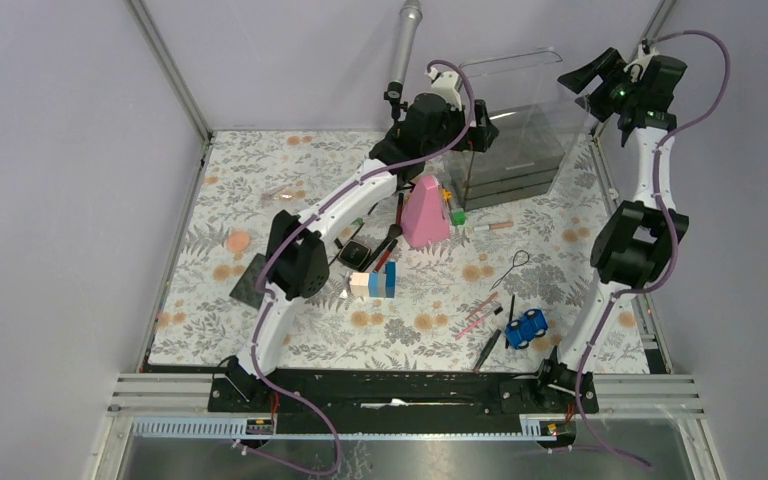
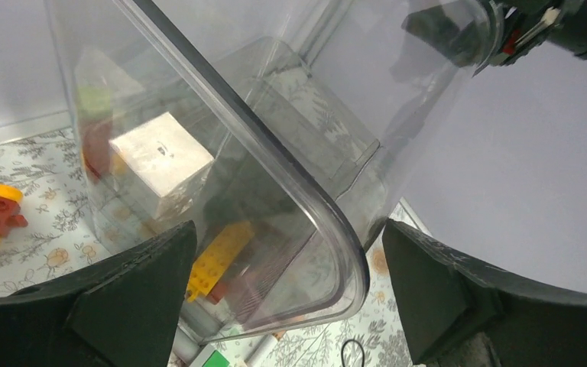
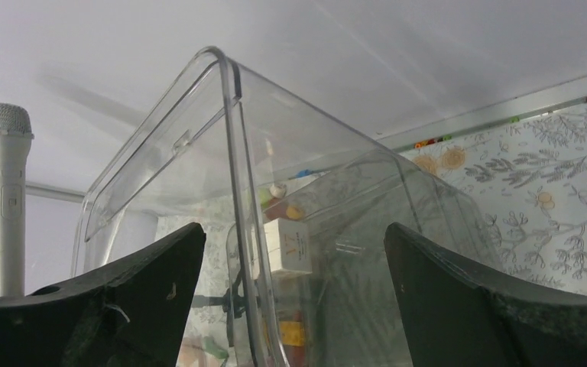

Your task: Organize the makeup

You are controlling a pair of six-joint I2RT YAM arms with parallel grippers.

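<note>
A clear acrylic organizer case [image 1: 520, 150] stands at the back right of the floral table. In the left wrist view its thick rim [image 2: 306, 199] crosses between the fingers of my open left gripper, with a white box [image 2: 160, 153] seen through its wall. My open right gripper is at the case's right upper corner, the clear rim between its fingers. Makeup brushes [image 1: 390, 240], a black compact [image 1: 355, 253] and pink and dark pencils lie on the table.
A pink block [image 1: 425, 212], a blue-and-white box [image 1: 372, 284], a blue toy truck [image 1: 526, 328] and a wire loop [image 1: 515, 262] lie around. A microphone [image 1: 405, 40] is at the back. The left table area is fairly clear.
</note>
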